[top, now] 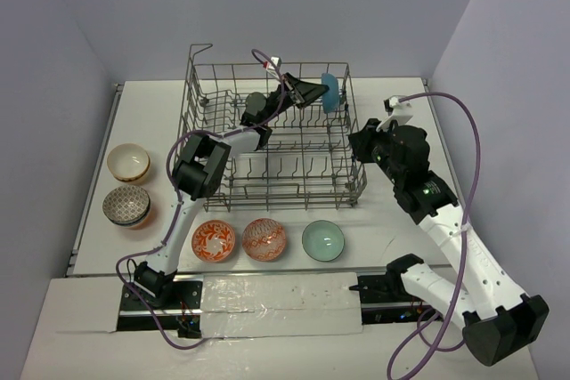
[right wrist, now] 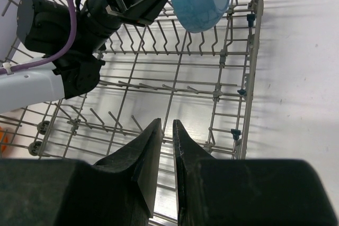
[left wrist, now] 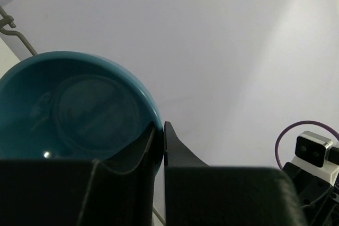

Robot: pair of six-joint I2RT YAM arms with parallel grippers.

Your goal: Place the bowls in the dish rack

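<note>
A blue bowl (top: 330, 93) stands on edge in the far right part of the dish rack (top: 307, 206). My left gripper is shut on its rim; in the left wrist view the bowl (left wrist: 79, 104) lies left of the fingertips, its hollow facing the camera. The right wrist view shows the bowl (right wrist: 199, 1) upright among the back tines; whether it rests on the wires is hard to tell. My right gripper is shut to a narrow gap, nothing visible between its fingers. From above, the right gripper (top: 354, 141) is at the rack's right side.
Two orange-patterned bowls (top: 264, 239) and a green bowl (top: 323, 241) stand in front of the rack. On the left are a cream bowl (top: 128, 163) and a dark-patterned bowl (top: 126, 206), apparently stacked on others. The rack's middle rows look empty.
</note>
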